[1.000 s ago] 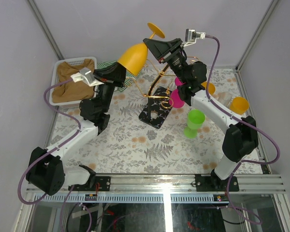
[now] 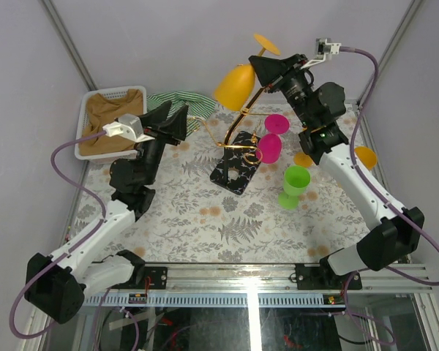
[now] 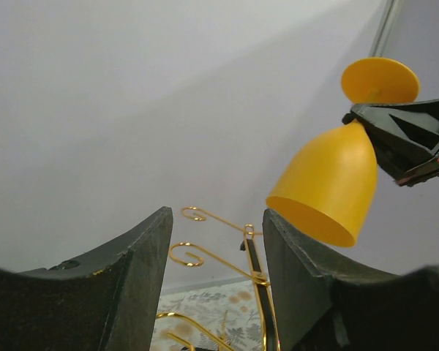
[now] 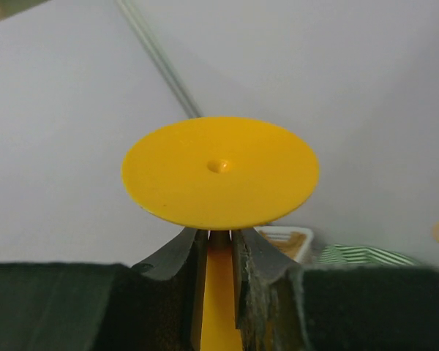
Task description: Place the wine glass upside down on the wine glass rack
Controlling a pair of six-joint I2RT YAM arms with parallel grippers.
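Note:
A yellow wine glass (image 2: 234,87) is held high in my right gripper (image 2: 261,67), which is shut on its stem; the bowl points down-left and its round foot (image 4: 219,168) faces up. In the left wrist view the bowl (image 3: 323,186) opens downward, above and right of the gold rack (image 3: 252,256). The rack (image 2: 241,146) stands on a black patterned base (image 2: 227,175) mid-table. My left gripper (image 2: 177,121) is left of the rack, empty, its fingers apart.
A white basket (image 2: 89,150) with brown cloth and a striped green cloth (image 2: 168,100) lie at back left. A pink glass hangs upside down from the rack's right side; a green glass (image 2: 296,180) and orange glasses (image 2: 366,157) stand on the right. The near table is clear.
The right gripper has moved right with the yellow glass, away from the left gripper, which has shifted slightly left; the glass's bowl is now clear of it.

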